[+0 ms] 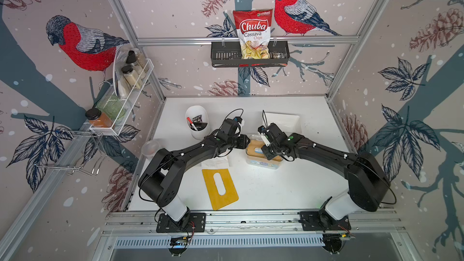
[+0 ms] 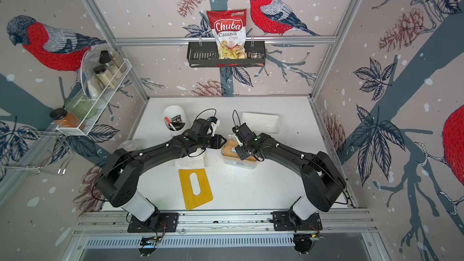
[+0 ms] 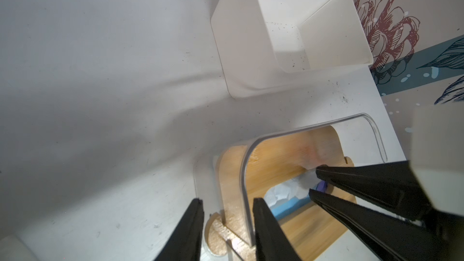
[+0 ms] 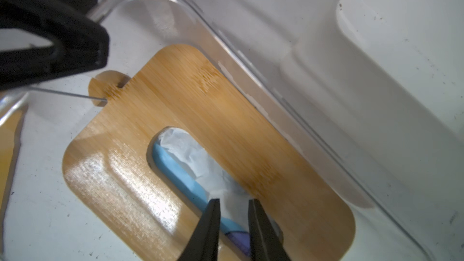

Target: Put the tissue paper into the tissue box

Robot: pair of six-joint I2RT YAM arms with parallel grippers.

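Note:
A clear tissue box [image 1: 263, 163] sits mid-table with a wooden board [image 4: 241, 130] in it; its slot shows white tissue [image 4: 203, 169] over blue. My left gripper is part open at the box's near end, fingers astride the clear rim. My right gripper is part open over the box, its fingertips at the slot by the tissue; whether they touch it is unclear. A folded white tissue [image 1: 213, 163] lies left of the box, partly hidden by the left arm.
A white container [image 2: 261, 120] stands behind the box, a cup with items [image 2: 174, 113] at back left. A yellow board [image 2: 203, 193] lies at front left. The right side of the table is clear.

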